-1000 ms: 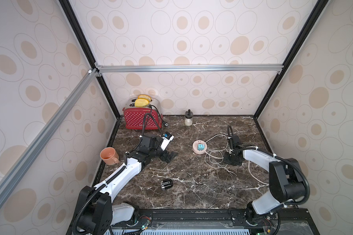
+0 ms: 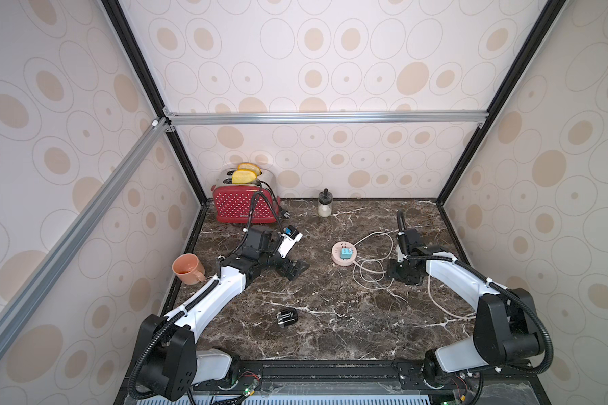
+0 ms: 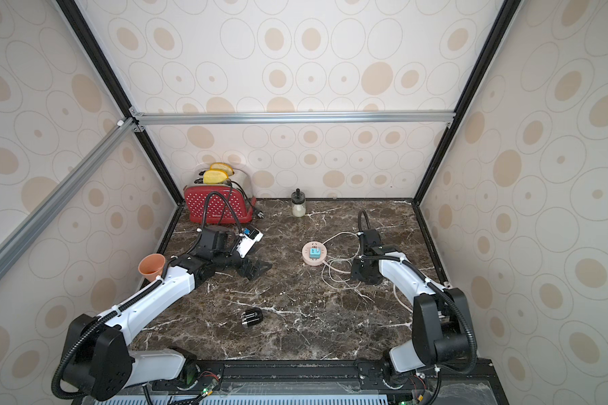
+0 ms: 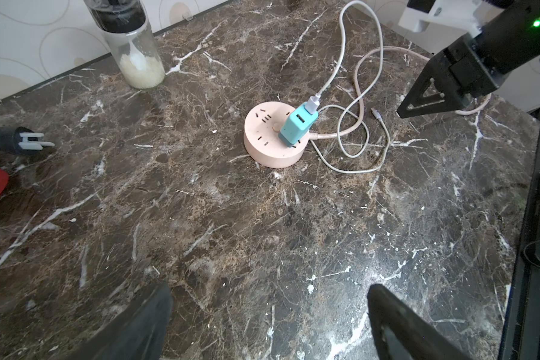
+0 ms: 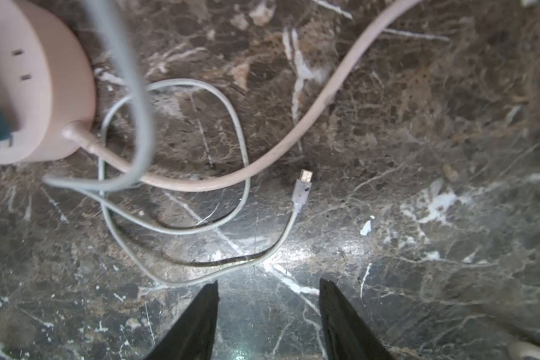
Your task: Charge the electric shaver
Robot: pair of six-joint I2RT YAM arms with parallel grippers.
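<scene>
The small black shaver (image 2: pixel 287 316) lies on the near part of the marble table, left of middle. A round pink power strip (image 4: pixel 268 152) carries a teal charger (image 4: pixel 296 124). From the charger a white cable (image 5: pixel 240 129) loops over the table. Its metal-tipped plug (image 5: pixel 301 190) lies loose, shown in the right wrist view ahead of my right gripper, whose fingers stand apart with only table between them. My left gripper, left of the power strip, is open and empty above bare table.
A red toaster (image 2: pixel 244 204) and a glass jar (image 2: pixel 325 202) stand along the back. At the left edge is an orange mug (image 2: pixel 188 268). The thick pink cord (image 5: pixel 318 103) runs past the loose plug. Front middle is clear.
My right arm has shifted slightly to the right. The left arm has moved only slightly. The shaver and charger stay put.
</scene>
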